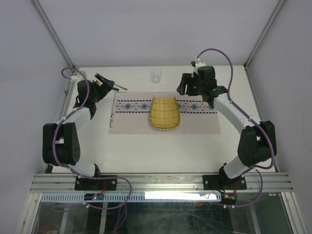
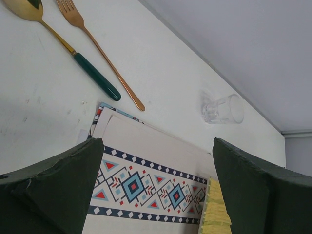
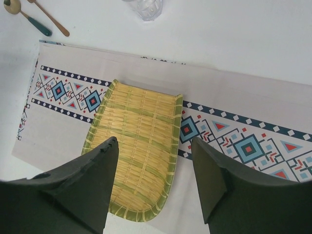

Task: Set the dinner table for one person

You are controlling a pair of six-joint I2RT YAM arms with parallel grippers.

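A woven yellow tray rests on the patterned placemat. A clear glass stands behind the mat. In the left wrist view a gold spoon with green handle and a copper fork lie left of the mat's corner. My left gripper is open above that area, its fingers empty. My right gripper is part open above the mat, right of the tray's back edge, with nothing between its fingers.
The front of the white table is clear, as is the back right. Walls border the table at back and sides.
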